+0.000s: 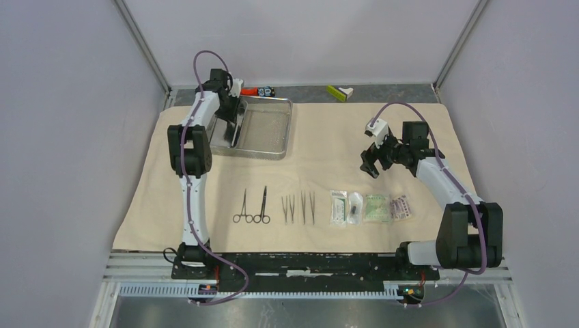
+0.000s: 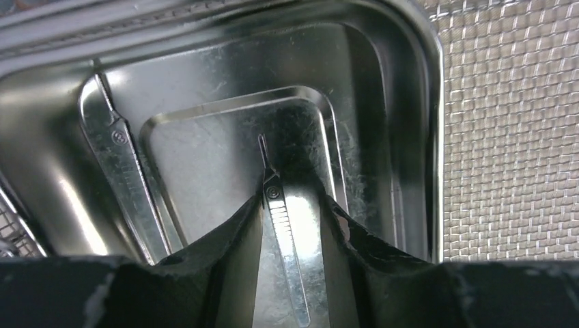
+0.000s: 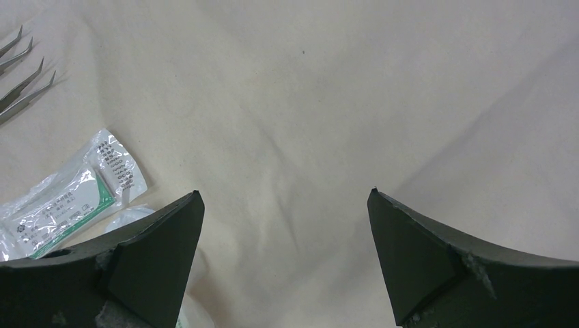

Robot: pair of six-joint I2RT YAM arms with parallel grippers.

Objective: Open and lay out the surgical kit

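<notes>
Inside the steel inner tray [image 2: 205, 150] of the kit box [image 1: 287, 126], two scalpel handles lie. My left gripper is part open over the nearer handle [image 2: 292, 280], its fingers either side of it; contact is unclear. The other handle [image 2: 136, 164] leans at the tray's left side. My right gripper stands open over bare cloth at the right, nothing between its fingers.
Scissors [image 1: 263, 205], tweezers [image 1: 304, 205] and several packets [image 1: 375, 208] lie in a row along the front of the cloth. A green-and-white object [image 1: 339, 93] sits behind the cloth. The middle is clear.
</notes>
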